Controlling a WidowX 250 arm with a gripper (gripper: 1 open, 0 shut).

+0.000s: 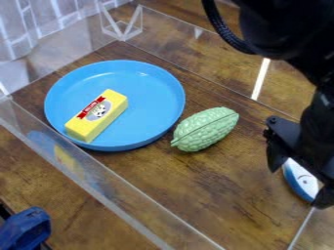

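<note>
My black gripper [290, 161] is at the right edge, open, over a white-and-blue object [300, 180] that is partly hidden behind it. A blue plate [146, 86] on the left holds a yellow box with a red-and-white label [97, 115]. A green ridged vegetable-like item [205, 128] lies right of the plate.
The wooden surface [189, 195] is clear in the lower middle. Transparent walls run along the left and top. A dark blue object [21, 230] lies at the lower left, outside the wall.
</note>
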